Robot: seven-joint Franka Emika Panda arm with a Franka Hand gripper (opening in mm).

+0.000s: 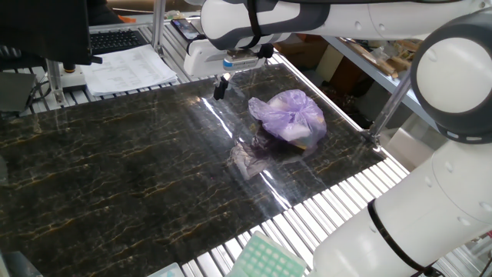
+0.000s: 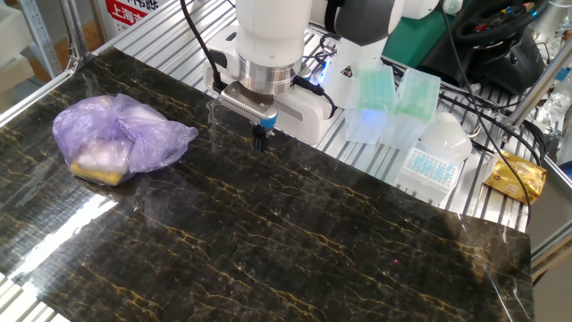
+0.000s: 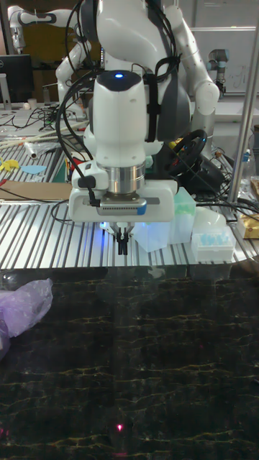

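A purple translucent plastic bag (image 1: pixel 298 117) lies bunched up on the dark marbled board, with something pale and yellow showing through it. In the second exterior view the bag (image 2: pixel 100 143) rests toward the left; the third shows only part of the bag (image 3: pixel 24 305) at the left edge. My gripper (image 1: pixel 221 86) hangs above the board, apart from the bag. Its black fingertips point down and stand close together, so the gripper (image 3: pixel 122 244) looks shut, and nothing shows between them. From the second exterior view, the gripper (image 2: pixel 260 137) is to the right of the bag.
Pale green boxes (image 2: pixel 375 89), a white rack (image 2: pixel 431 173) and a gold packet (image 2: pixel 516 178) stand on the slatted metal table beside the board. Papers (image 1: pixel 129 71) and a keyboard (image 1: pixel 115 40) lie past another edge. Most of the marbled board (image 2: pixel 295 241) is bare.
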